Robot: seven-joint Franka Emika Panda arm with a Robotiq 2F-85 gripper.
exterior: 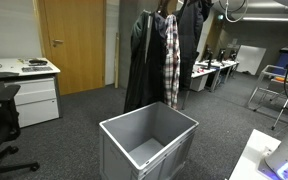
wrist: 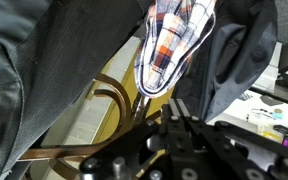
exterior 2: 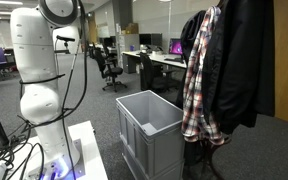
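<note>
Clothes hang from a coat rack. A plaid shirt (wrist: 172, 38) is between a dark garment (wrist: 54, 60) and another dark garment (wrist: 232, 60) in the wrist view. The shirt (exterior 2: 198, 80) and black coat (exterior 2: 239, 65) also show in exterior view 2. My gripper is close above the shirt's collar, by the rack's curved wooden hooks (wrist: 109, 85). Its fingers are together, and I see nothing clearly held between them. Both exterior views leave the gripper out or too unclear to make out.
Below the clothes stands an empty grey bin (exterior: 149, 135), open at the top. The robot arm's base (exterior 2: 49, 120) is on a white table (exterior 2: 89, 150). Desks (exterior: 34, 90) and an office chair (exterior: 2, 125) are farther off. Carpeted floor (exterior: 79, 120) lies clear left of the bin.
</note>
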